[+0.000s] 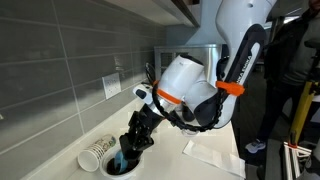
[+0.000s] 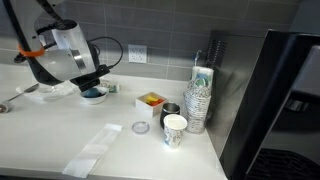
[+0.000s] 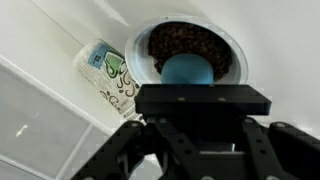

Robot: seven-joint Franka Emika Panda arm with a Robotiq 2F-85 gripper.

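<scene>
My gripper is shut on a blue scoop point(image 3: 187, 70), whose rounded end shows just beyond the black fingers in the wrist view. The scoop is over dark brown beans point(image 3: 185, 38) in a white bowl point(image 3: 239, 62); whether it presses into them I cannot tell. Exterior view 1 has the gripper point(image 1: 133, 150) low at the bowl's right side, with the scoop point(image 1: 119, 160) inside the rim. Much of the bowl is hidden there by the gripper. Its grip on the scoop is covered by the fingers.
A patterned paper cup point(image 3: 108, 75) lies on its side beside the bowl, near the tiled wall. Toward the right in exterior view 2 stand a small box point(image 2: 152, 104), a dark mug point(image 2: 168, 115), a white cup point(image 2: 174, 131) and stacked cups point(image 2: 195, 107). A white sheet point(image 2: 92, 150) lies in front.
</scene>
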